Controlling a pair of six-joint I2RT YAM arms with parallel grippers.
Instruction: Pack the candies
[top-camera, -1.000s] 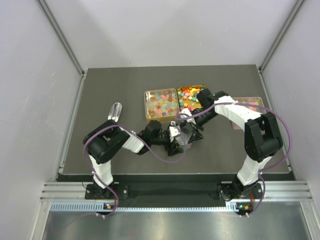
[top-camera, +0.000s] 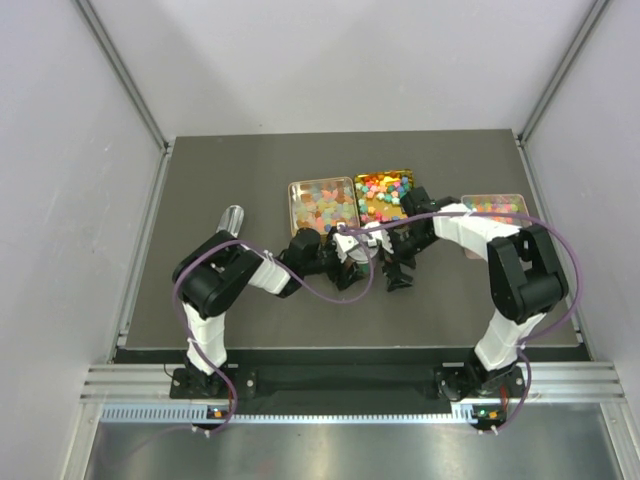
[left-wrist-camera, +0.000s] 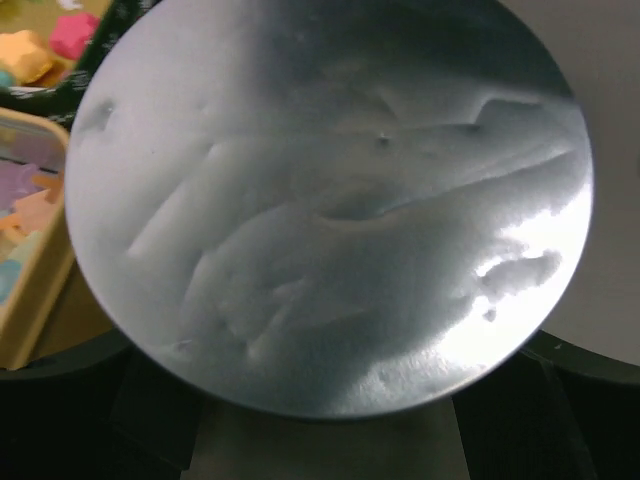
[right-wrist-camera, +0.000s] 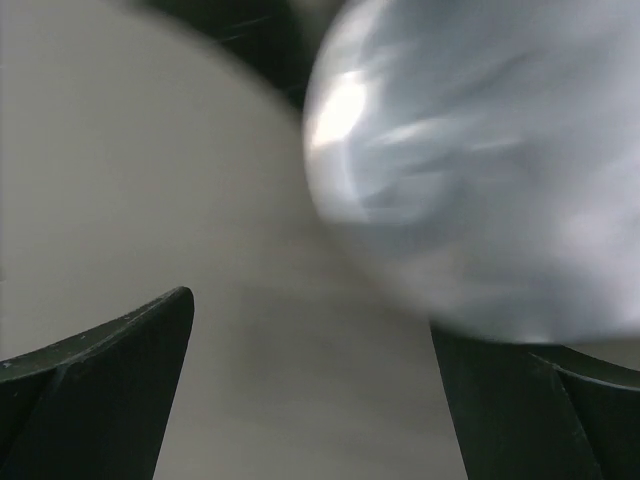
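Observation:
A round silver lid or can top (left-wrist-camera: 330, 230), dented, fills most of the left wrist view; in the top view it is largely hidden between the grippers. My left gripper (top-camera: 348, 275) is at it, fingertips partly under its rim; whether it holds it is unclear. My right gripper (top-camera: 398, 270) stands open just right of it, the blurred lid or can top above its right finger. Candies fill a clear-sided tray (top-camera: 323, 205), a gold tray (top-camera: 383, 190) and a right-hand tray (top-camera: 495, 204).
A silver scoop-like object (top-camera: 230, 222) lies at the left of the dark table (top-camera: 220, 170). The front middle of the table is clear.
My right gripper has moved toward the front and slightly right. My left gripper has shifted slightly back and left from a second ago.

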